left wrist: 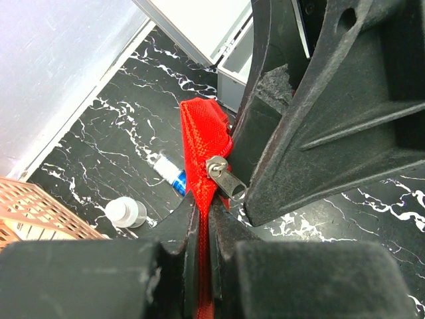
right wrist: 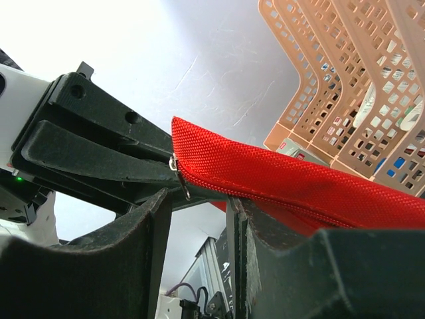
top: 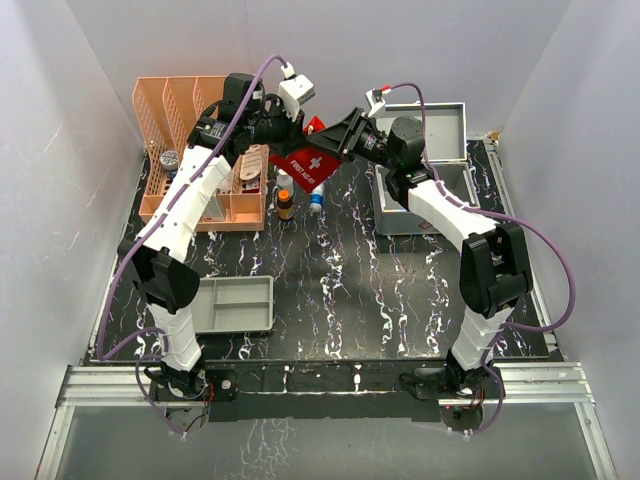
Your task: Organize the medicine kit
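A red first aid pouch (top: 309, 166) with white lettering hangs above the table between my two grippers. My left gripper (top: 290, 146) is shut on the pouch's edge; in the left wrist view the red fabric (left wrist: 204, 139) rises between its fingers. A metal zipper pull (left wrist: 226, 178) dangles at that edge, close beside a finger (left wrist: 265, 136) of my right gripper. In the right wrist view, the right gripper is open, its fingers apart near the pouch, and the zipper pull (right wrist: 179, 176) is by its left fingertip. Whether they touch cannot be told.
A peach basket (top: 245, 212) with compartments stands at the left back. Brown bottle (top: 285, 205), white-capped bottle (left wrist: 126, 212) and blue-white tube (top: 317, 197) are below the pouch. An open grey case (top: 408, 222) is at right, a grey tray (top: 232, 304) at front left. The front middle is clear.
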